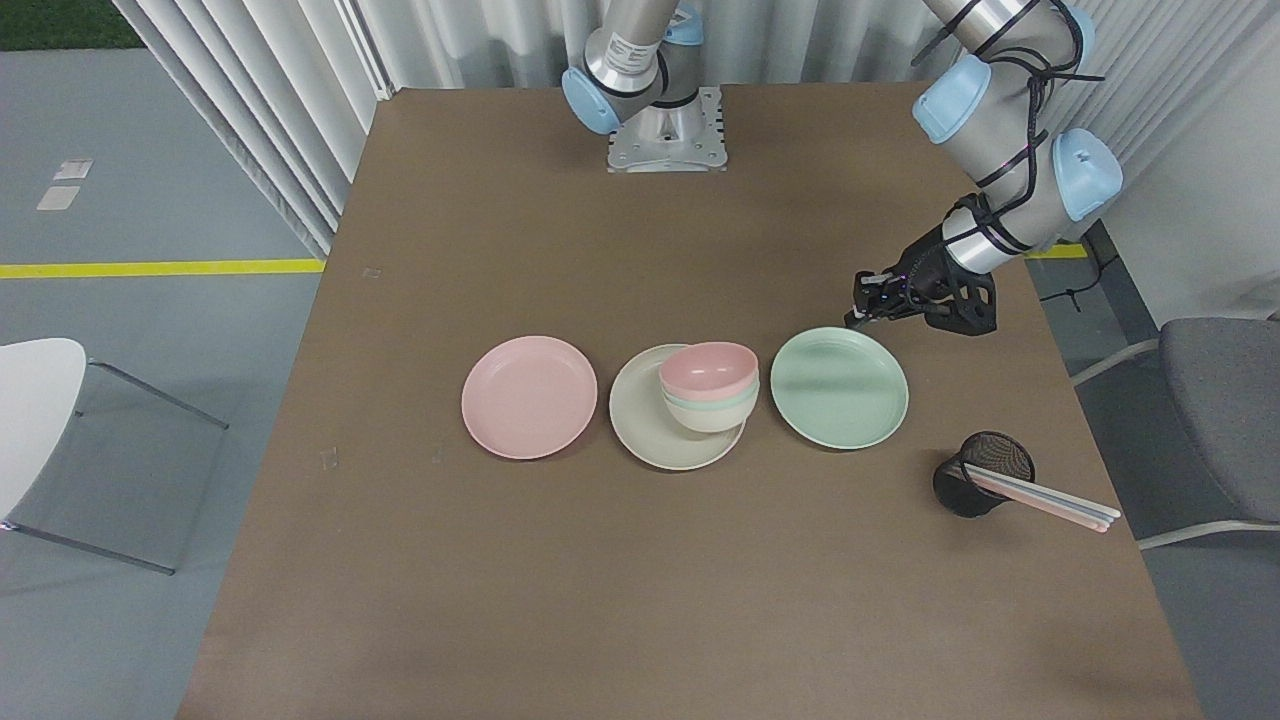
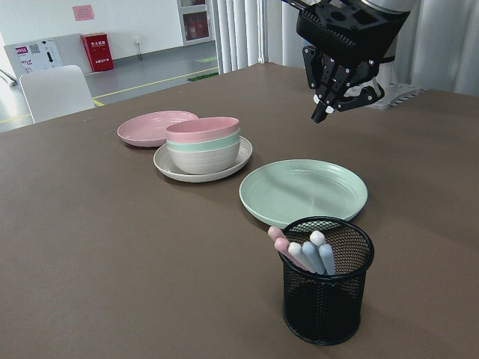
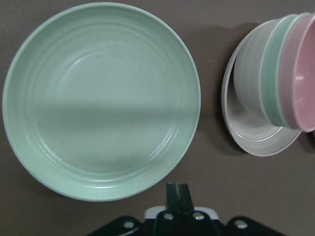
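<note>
A stack of bowls, pink on mint on white (image 1: 709,382) (image 2: 203,148) (image 3: 266,73), rests on a cream plate (image 1: 648,432) (image 2: 183,175). Right of it lies a mint plate (image 1: 837,386) (image 2: 302,191) (image 3: 101,101), empty; left lies a pink plate (image 1: 529,397) (image 2: 142,129), also empty. My gripper (image 1: 858,314) (image 2: 322,108) is in the air above and behind the mint plate, apart from the bowls, with nothing seen held. The camera views do not show clearly how its fingers stand.
A black mesh cup (image 1: 969,492) (image 2: 322,307) holding several chopsticks stands front right. My arm's base (image 1: 666,144) is at the back. The table's front and left (image 1: 480,600) are otherwise clear.
</note>
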